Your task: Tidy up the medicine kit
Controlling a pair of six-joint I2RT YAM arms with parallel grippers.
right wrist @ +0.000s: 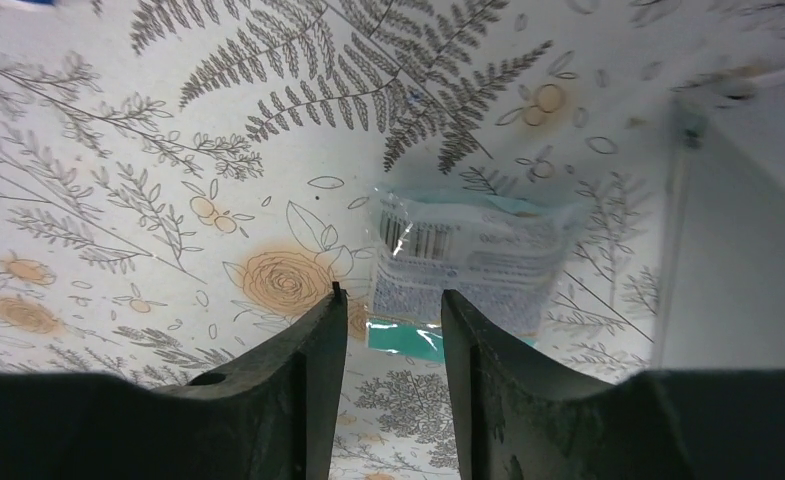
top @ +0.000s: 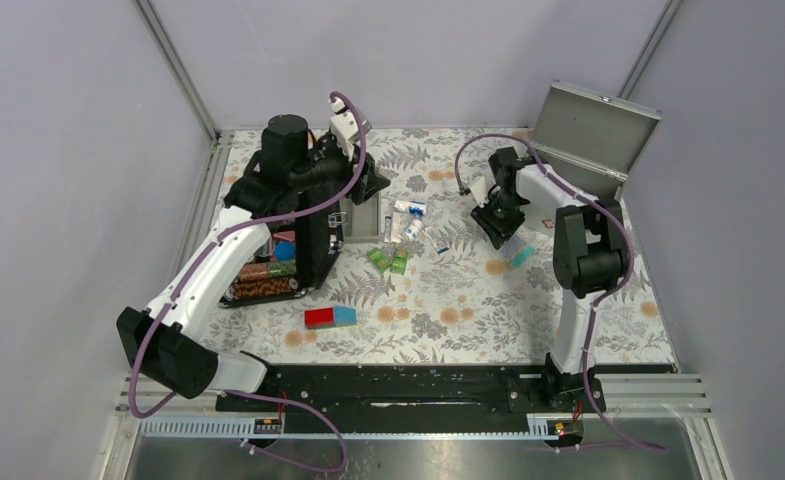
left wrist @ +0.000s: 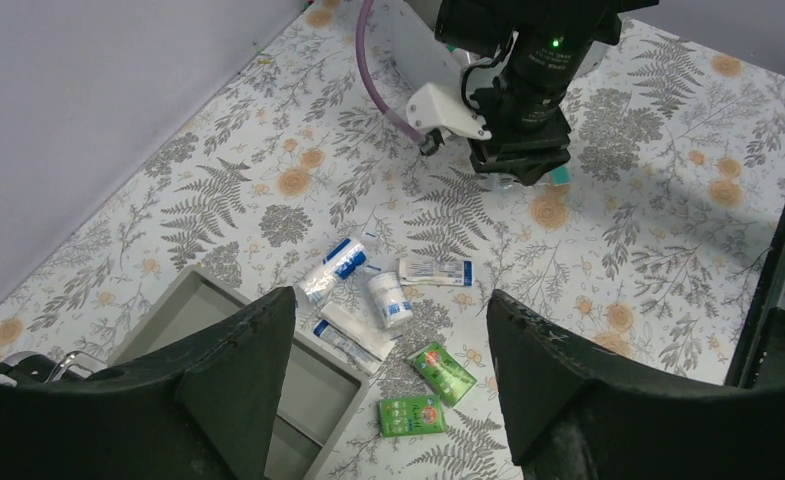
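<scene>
A clear packet with a teal edge [right wrist: 468,265] lies flat on the floral cloth. Over its near edge stands my right gripper, open, with no object held between its fingers. The silver medicine case [top: 593,130] has its lid up at the back right. My left gripper hangs above the left side, its fingers apart and empty. Below it lie a white bottle [left wrist: 389,300], a blue-and-white tube [left wrist: 333,268], a white box [left wrist: 358,330], a flat strip [left wrist: 436,272] and two green packets [left wrist: 442,373].
A grey tray [top: 362,222] sits beside a black bag [top: 313,262] filled with several items. Nearer the front is a red-and-blue box [top: 330,317]. Bare cloth covers the middle and front right.
</scene>
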